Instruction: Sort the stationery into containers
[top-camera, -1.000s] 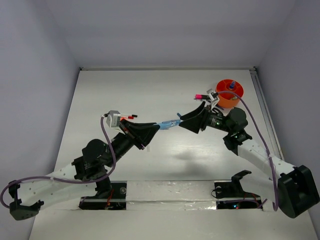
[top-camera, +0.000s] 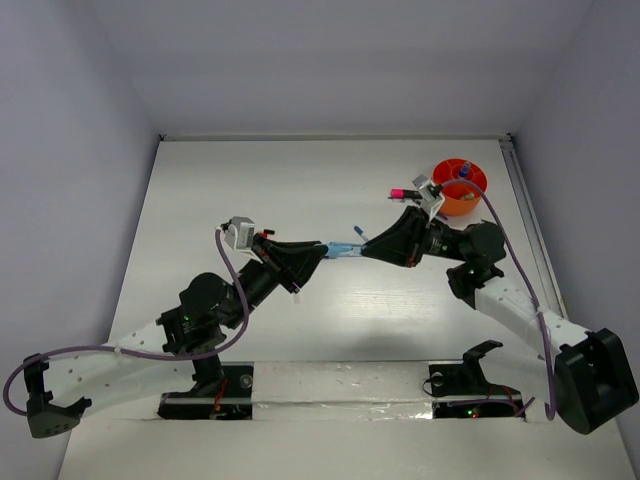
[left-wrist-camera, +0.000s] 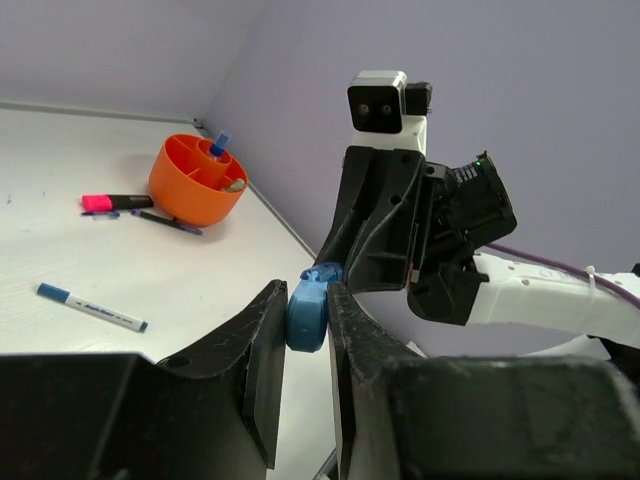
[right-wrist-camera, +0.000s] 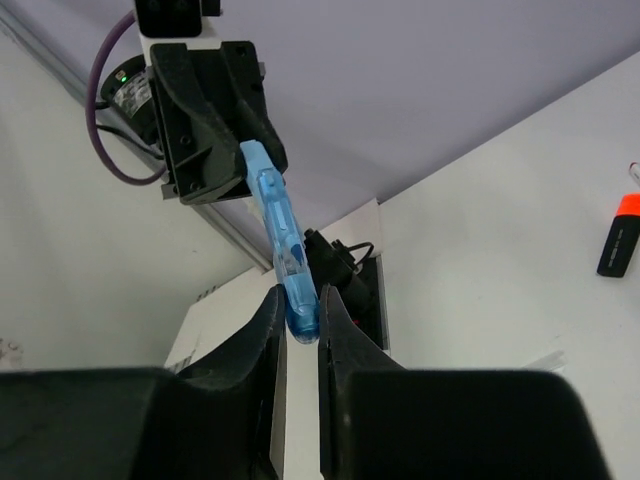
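Observation:
A light blue stationery item (top-camera: 344, 250) is held in the air between both grippers; my left gripper (top-camera: 323, 252) is shut on one end and my right gripper (top-camera: 367, 250) on the other. In the left wrist view its end (left-wrist-camera: 307, 318) sits in my left fingers; in the right wrist view it (right-wrist-camera: 283, 225) runs from my right fingers to the other gripper. The orange divided container (left-wrist-camera: 190, 205) stands at the back right, holding a blue-capped item (left-wrist-camera: 219, 143) and other small things.
A pink-capped marker (left-wrist-camera: 120, 202), dark pens (left-wrist-camera: 165, 220) and a white-and-blue marker (left-wrist-camera: 90, 308) lie on the table. A black marker with orange cap (right-wrist-camera: 617, 240) lies in the right wrist view. Much of the table is clear.
Both grippers and the blue item have shifted slightly to the right in the top view; my right gripper's fingers have come a little lower.

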